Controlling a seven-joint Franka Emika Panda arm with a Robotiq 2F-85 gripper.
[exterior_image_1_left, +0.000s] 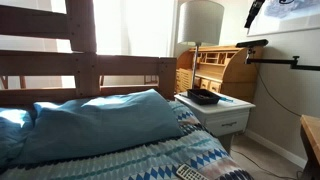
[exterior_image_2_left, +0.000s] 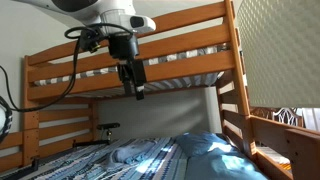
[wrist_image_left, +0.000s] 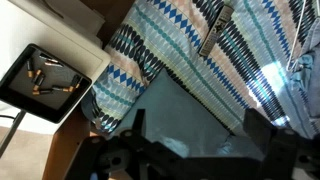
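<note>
My gripper stands open, its fingers well apart and nothing held between them. From above, it looks down on a blue-grey pillow (wrist_image_left: 178, 103) and a patterned bedspread (wrist_image_left: 130, 65). A remote control (wrist_image_left: 216, 30) lies on the bedspread, clear of the fingers. Off to the left, a black tray (wrist_image_left: 45, 82) holds several small brown and metallic items, perhaps batteries, on a white nightstand (wrist_image_left: 72, 45). In exterior view 2 the gripper (exterior_image_2_left: 132, 85) hangs high over the bed. Exterior view 1 shows the remote (exterior_image_1_left: 189, 172) at the bed's near edge and the tray (exterior_image_1_left: 203, 97) beside the lamp.
A lamp (exterior_image_1_left: 200, 25) rises behind the tray, near a wooden roll-top desk (exterior_image_1_left: 222, 68). The wooden bunk frame (exterior_image_2_left: 180, 45) with its upper rails stands behind the arm. A light-coloured cord (wrist_image_left: 297, 35) lies at the bedspread's right side.
</note>
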